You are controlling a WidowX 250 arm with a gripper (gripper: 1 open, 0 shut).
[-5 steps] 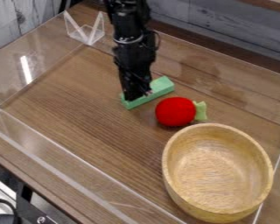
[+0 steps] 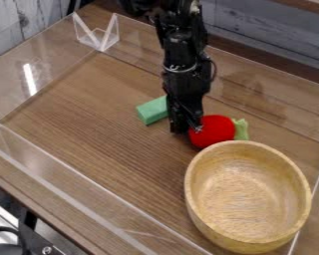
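The black robot gripper [image 2: 187, 127] reaches down from the top onto the left side of a red strawberry-like toy [image 2: 215, 133] with a green top. Its tips are low against the toy's left edge; they look shut, with nothing clearly between them. A green block [image 2: 153, 111] lies just left of the gripper, partly hidden behind it.
A large tan bowl [image 2: 247, 195] sits at the front right, close below the red toy. Clear plastic pieces [image 2: 93, 30] stand at the back left. The left and middle of the wooden table [image 2: 89, 149] are clear.
The gripper has moved right and down, from over the green block to the red toy's left edge. The red toy sits slightly further right.
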